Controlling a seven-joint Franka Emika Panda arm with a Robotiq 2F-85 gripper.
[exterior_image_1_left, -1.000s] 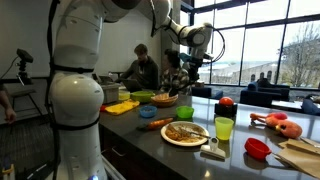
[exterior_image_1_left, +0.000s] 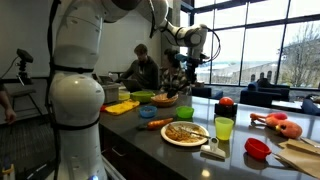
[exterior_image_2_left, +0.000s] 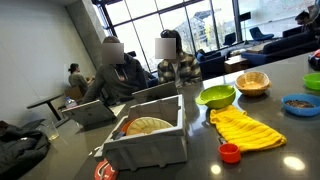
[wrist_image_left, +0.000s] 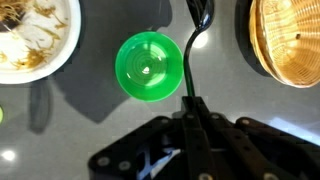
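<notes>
Pinched in my gripper is the thin handle of a black spoon (wrist_image_left: 203, 14), whose head points to the top of the wrist view. To its left in that view is an empty green bowl (wrist_image_left: 146, 66), seen from above. A white plate (wrist_image_left: 42, 69) with noodle-like scraps is cut off at the upper left; a wicker basket (wrist_image_left: 290, 38) is at the right. In exterior view 1 the gripper hangs well above the table, over the back part; the spoon is hard to make out there.
Exterior view 1 shows a yellow-green cup (exterior_image_1_left: 224, 128), a red cup (exterior_image_1_left: 257, 149) and a blue bowl (exterior_image_1_left: 149, 111). A grey bin (exterior_image_2_left: 146, 151) and yellow cloth (exterior_image_2_left: 246, 130) lie in exterior view 2. Two people sit behind the table.
The arm's wrist end and its cable have shifted slightly above the table. The dishes on the table look unmoved.
</notes>
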